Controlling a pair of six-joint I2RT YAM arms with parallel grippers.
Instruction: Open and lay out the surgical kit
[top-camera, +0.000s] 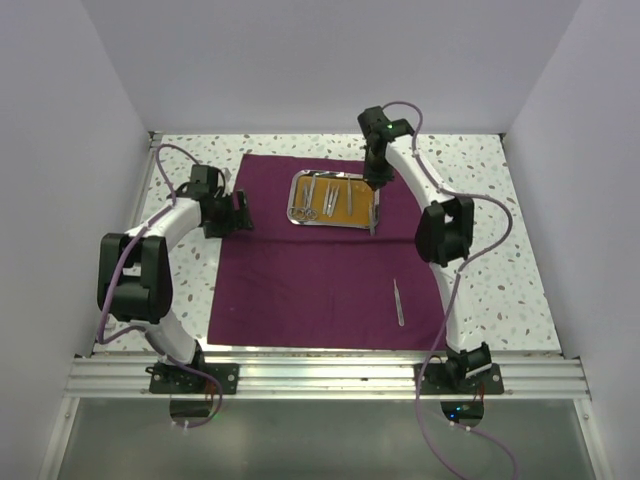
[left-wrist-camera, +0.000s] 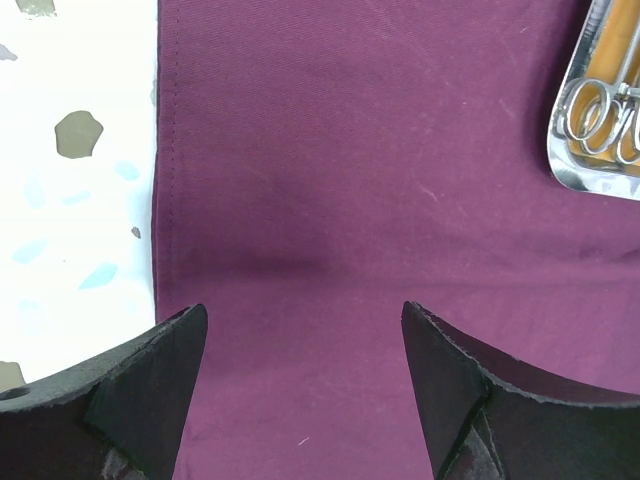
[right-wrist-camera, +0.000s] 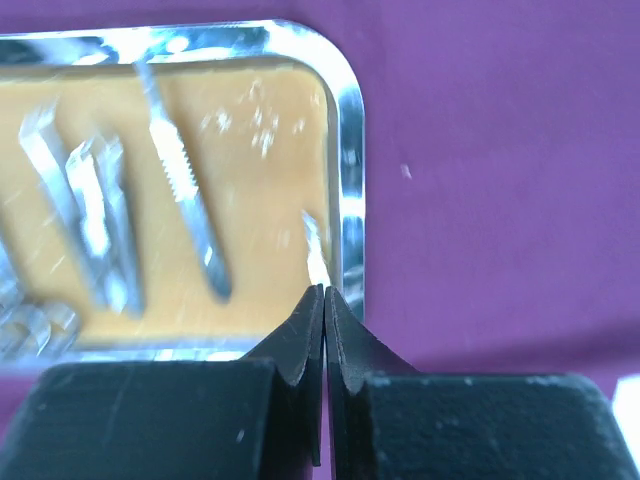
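Observation:
A steel tray with an orange floor sits on the purple cloth. Inside it lie ring-handled scissors, several tweezer-like tools and a slim ridged-handle tool. My right gripper, at the tray's right side, is shut on nothing, above a thin metal instrument, which reaches over the tray's front right corner. One end of that instrument shows ahead of the fingertips in the right wrist view; my fingers cover the rest there. Empty and open, my left gripper hangs over the cloth's left edge.
Another slim instrument lies alone on the front right of the cloth. Most of the cloth's front half is bare. Speckled white table shows on both sides, with walls beyond.

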